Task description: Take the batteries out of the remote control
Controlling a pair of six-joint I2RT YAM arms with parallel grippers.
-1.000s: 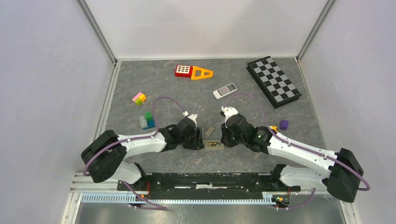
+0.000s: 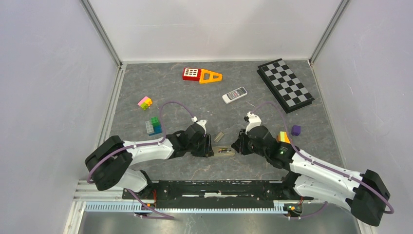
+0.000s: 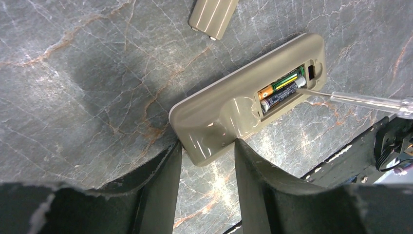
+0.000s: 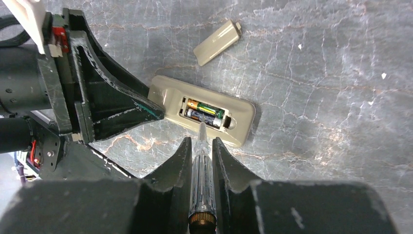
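The beige remote control (image 3: 214, 107) lies back side up, its battery bay uncovered. Two batteries sit side by side in it: a green-and-orange one (image 4: 206, 108) and a dark one with a silver end (image 4: 202, 116). My left gripper is shut on the remote's end. My right gripper is shut on a clear-handled screwdriver (image 4: 202, 183). In the left wrist view the screwdriver's thin tip reaches the bay beside the dark battery's silver end; whether it touches the battery, I cannot tell. The detached battery cover (image 4: 217, 42) lies apart on the table.
A white remote (image 2: 234, 94) lies farther back, with a chessboard (image 2: 286, 85) at the back right. Toy blocks (image 2: 153, 126) are on the left, and a red and orange toy (image 2: 202, 75) is at the back. Bare table surrounds the cover.
My right gripper has shifted right, away from the left one. The left arm holds its place; the remote's near-right end looks slightly turned.
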